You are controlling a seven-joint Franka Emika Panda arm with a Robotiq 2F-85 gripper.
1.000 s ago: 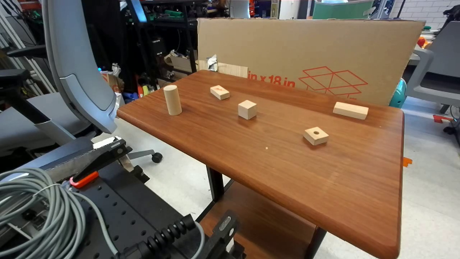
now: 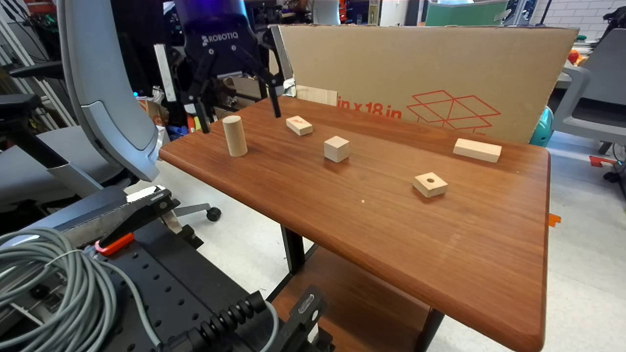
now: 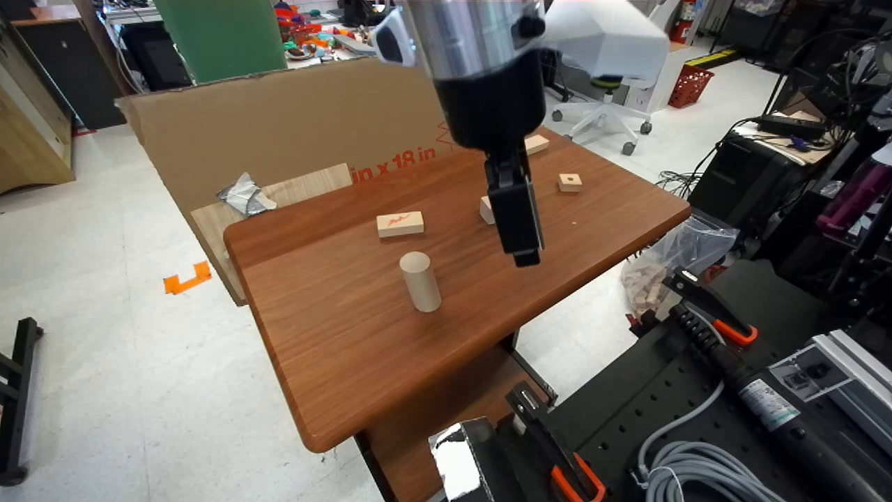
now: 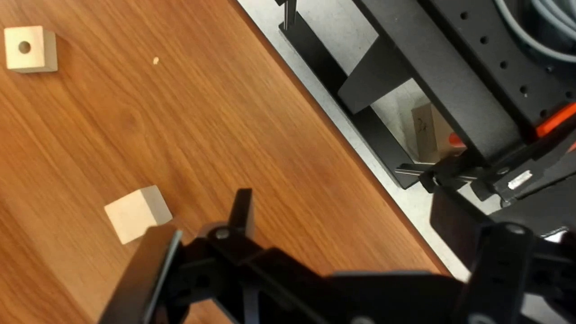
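Note:
My gripper (image 2: pixel 239 110) is open in exterior view 1, its fingers spread and nothing between them. It appears raised above the table, near the upright wooden cylinder (image 2: pixel 235 136) in that view. In exterior view 2 the gripper (image 3: pixel 526 255) is seen edge-on, partly covering the wooden cube (image 3: pixel 486 210), while the cylinder (image 3: pixel 420 283) stands clear to its left. The wrist view looks down past the spread fingers at bare table, with the cube (image 4: pixel 132 215) left of them and the square block with a hole (image 4: pixel 27 48) at upper left. No cylinder appears there.
A flat block with a red mark (image 2: pixel 299 125) and a long plain block (image 2: pixel 477 150) also lie on the brown table (image 2: pixel 375 246). Cardboard (image 2: pixel 381 64) walls off the far side. A black cart (image 2: pixel 170 281) stands by the near edge. The table's near right is clear.
One second ago the gripper was out of exterior view 1. The blocks and the cylinder have not moved.

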